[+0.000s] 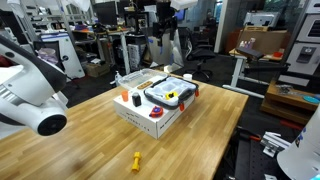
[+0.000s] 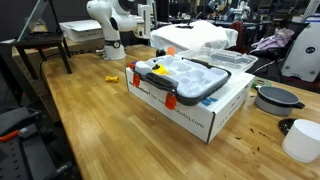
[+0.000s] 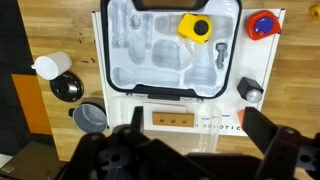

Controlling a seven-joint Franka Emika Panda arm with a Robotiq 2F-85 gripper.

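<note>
My gripper hangs open above the table, its dark fingers spread wide at the bottom of the wrist view with nothing held between them. Below it stands a white box carrying a grey, dark-rimmed tray. A yellow object and a grey spoon-like utensil lie in that tray. Beside the tray on the box is a clear container, with a wooden block seen within its outline. A red round object, a black cube and a small orange item sit along the box's other side.
Beyond the box on the wooden table are a white cup, a grey pot and a small black bowl. A yellow object lies alone on the near table. Bare wood surrounds it.
</note>
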